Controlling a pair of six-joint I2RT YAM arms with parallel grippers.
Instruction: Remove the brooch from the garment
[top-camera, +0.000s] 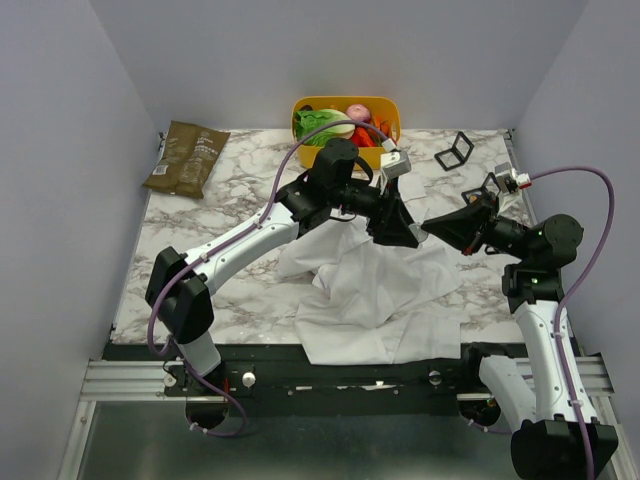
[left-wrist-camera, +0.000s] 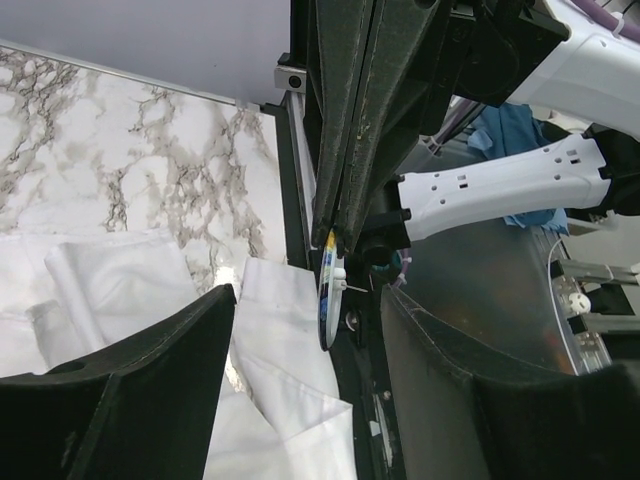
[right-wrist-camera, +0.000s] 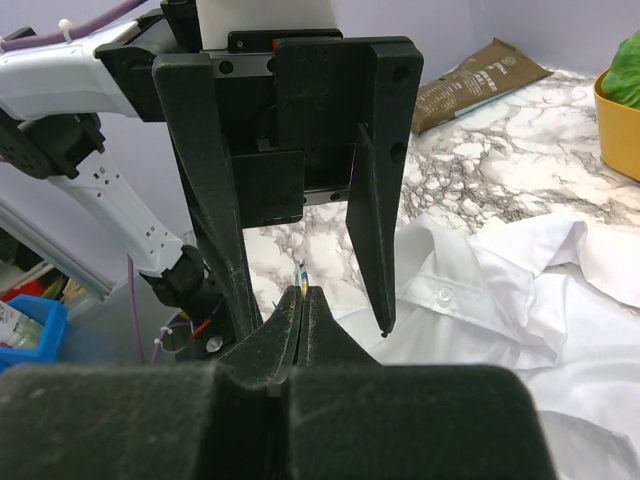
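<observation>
In the left wrist view the small round brooch (left-wrist-camera: 328, 305) is seen nearly edge-on, its pin poking out at the back. By its upper edge it is pinched in my right gripper, whose fingers are together. My left gripper stands open around the brooch, one finger on each side, with visible gaps. From the right wrist view only a thin edge of the brooch (right-wrist-camera: 303, 277) shows at the right fingertips. Below lies the white garment (top-camera: 365, 290), spread on the marble table; the brooch hangs above it, apart from the cloth.
A yellow basket of vegetables (top-camera: 308, 154) stands at the back. The brown bag (top-camera: 187, 159) lies at the back left, and a black frame (top-camera: 455, 151) sits at the back right. Left of the garment the marble table (top-camera: 180, 270) is mostly bare.
</observation>
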